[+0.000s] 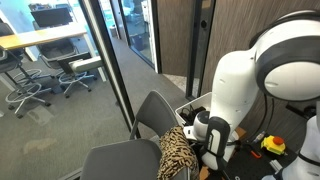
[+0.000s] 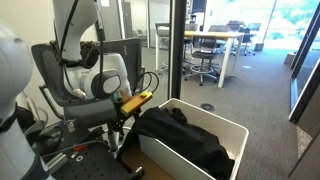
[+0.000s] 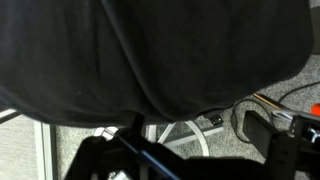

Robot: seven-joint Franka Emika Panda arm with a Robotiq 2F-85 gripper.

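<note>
A black cloth (image 2: 185,135) lies rumpled in a long white box (image 2: 237,148), bunched toward its near left end in exterior view 2. Dark cloth (image 3: 170,50) also fills most of the upper wrist view, with its lower edge hanging in a curve above the fingers. My gripper is open, one dark finger at the lower left and one at the lower right. No cloth shows clamped between them. In exterior view 1 the white arm (image 1: 228,95) reaches down beside the chair, and its fingertips cannot be made out.
A leopard-print cloth (image 1: 177,157) drapes over the grey chair (image 1: 120,160) close to the arm. Cables and small tools (image 1: 272,144) lie at the right, with a yellow-and-red button (image 1: 305,142) behind. Beyond the white box, chairs and a table stand on the carpet (image 2: 262,110).
</note>
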